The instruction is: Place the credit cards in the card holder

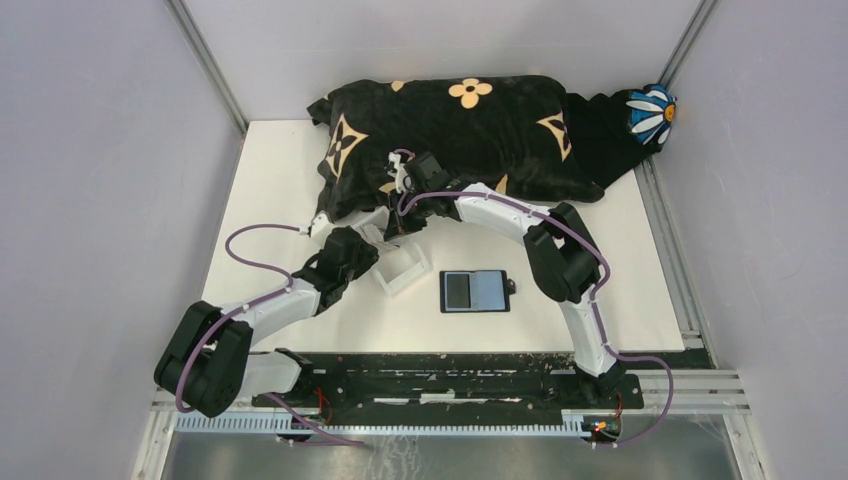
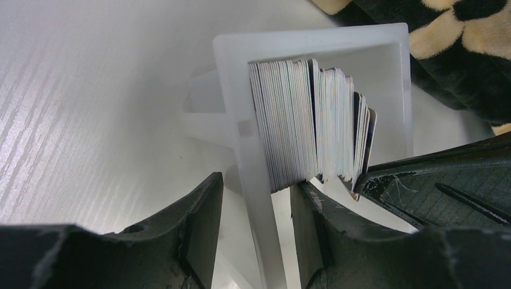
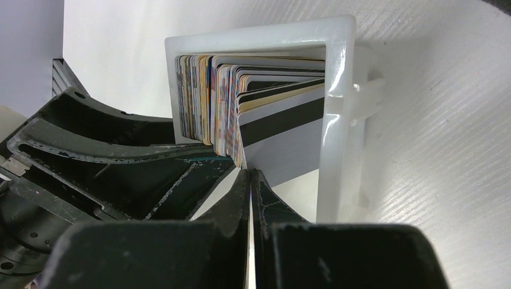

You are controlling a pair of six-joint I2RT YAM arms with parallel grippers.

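Note:
A dense row of thin credit cards [image 2: 301, 120] stands on edge inside a white open-framed box [image 2: 256, 162]. In the right wrist view, the nearest card [image 3: 283, 138] shows a grey face with a black stripe. My left gripper is part open at the box wall, its fingers on either side of that wall below the cards. From the other side my right gripper is shut, its tips at the lower edge of the front cards; nothing shows between them. A flat black-edged case [image 1: 475, 309], seemingly the card holder, lies apart on the table.
A black cushion with tan flowers [image 1: 450, 130] lies behind the box. Beside it is a black cloth with a blue flower [image 1: 652, 113]. Both arms crowd the box, while the table right of the case is clear.

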